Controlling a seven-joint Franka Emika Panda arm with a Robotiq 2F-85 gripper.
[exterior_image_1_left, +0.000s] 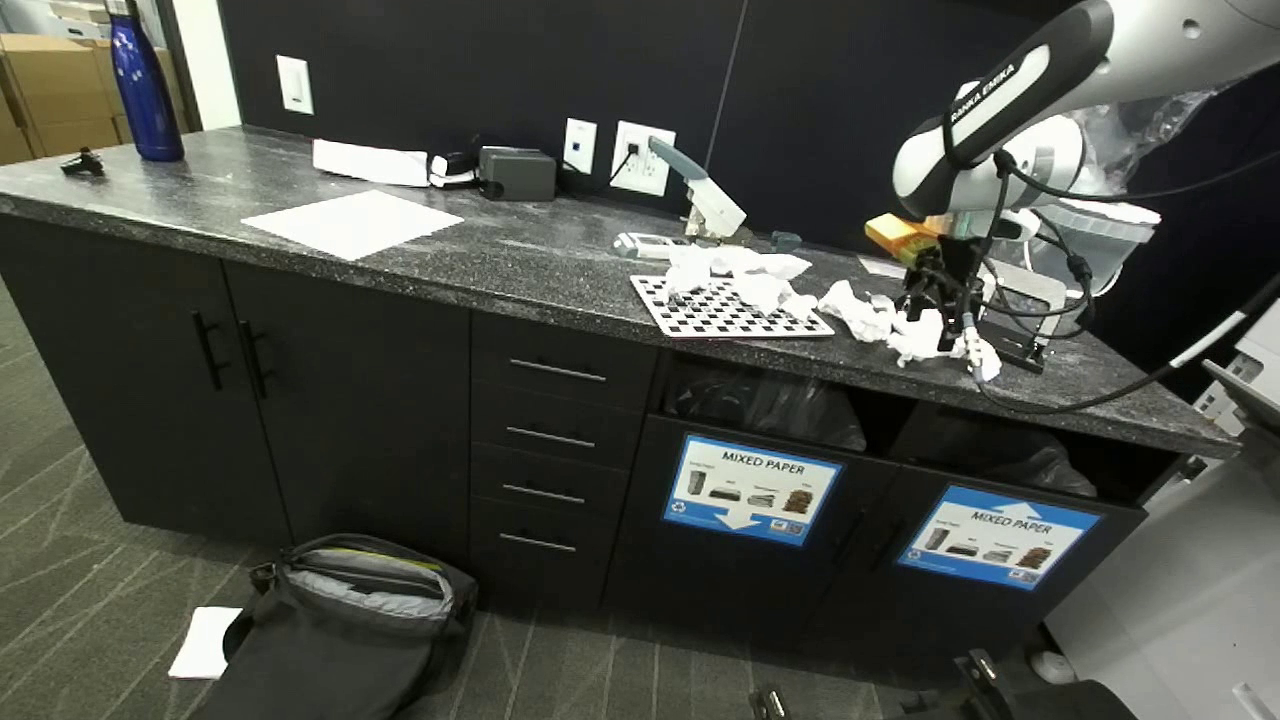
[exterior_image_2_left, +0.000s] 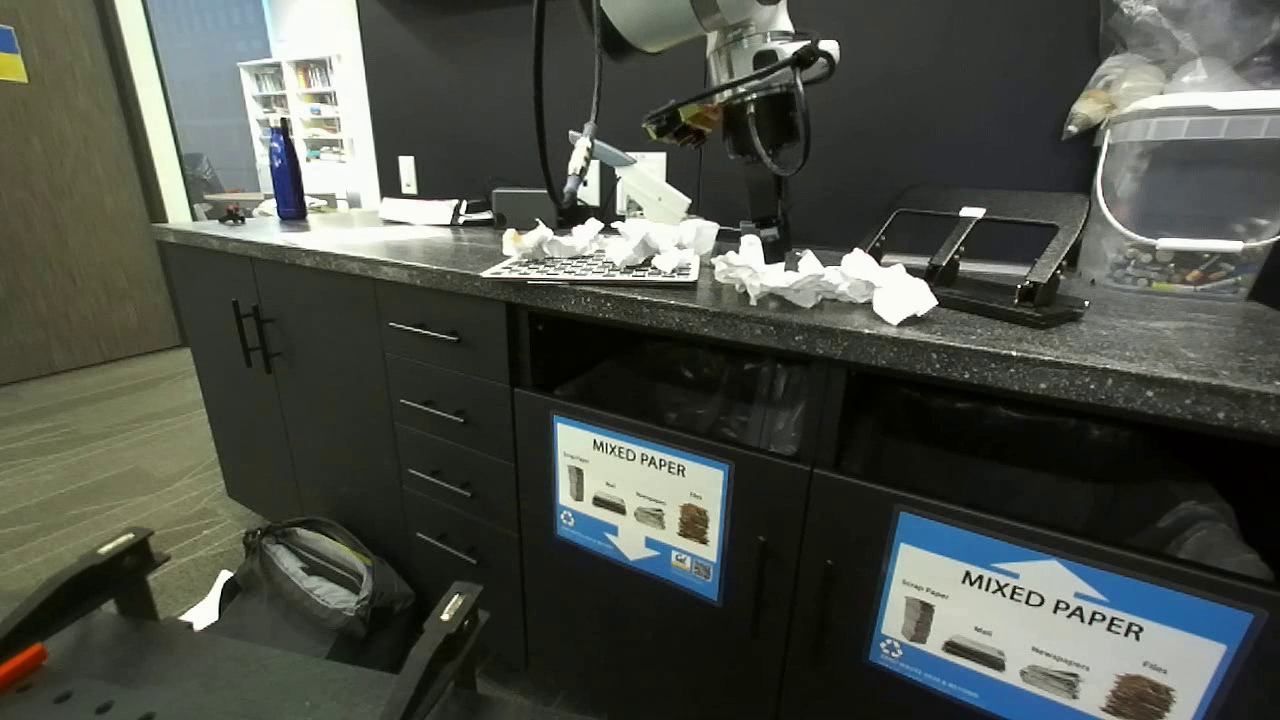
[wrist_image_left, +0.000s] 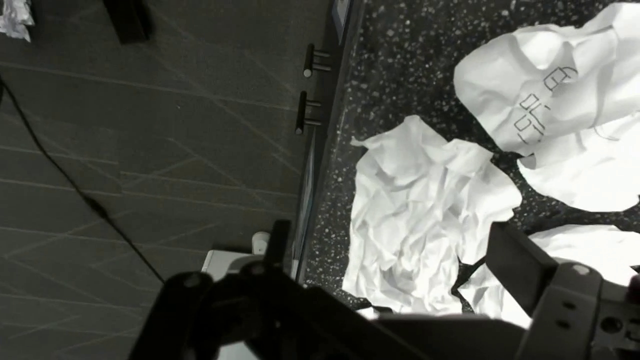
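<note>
In the wrist view my gripper stands open, one dark finger (wrist_image_left: 277, 243) over the counter's front edge and the other finger (wrist_image_left: 514, 264) over the paper side. Between and beyond them lies a crumpled white paper (wrist_image_left: 420, 216) on the speckled counter; nothing is gripped. A larger creased sheet with printed marks (wrist_image_left: 540, 90) is farther right. Seen in exterior view 2, the gripper points down just behind crumpled papers (exterior_image_2_left: 828, 284) near the front edge. More crumpled paper (exterior_image_1_left: 768, 282) rests on a white perforated board (exterior_image_1_left: 720, 318).
A black stand (exterior_image_2_left: 996, 252) and a clear bucket (exterior_image_2_left: 1182, 222) occupy the counter right of the gripper. A white-and-grey device (exterior_image_1_left: 716, 206) stands behind the board. Two openings sit below the counter, above "mixed paper" signs (exterior_image_1_left: 752, 490). A flat sheet (exterior_image_1_left: 354, 224) lies left.
</note>
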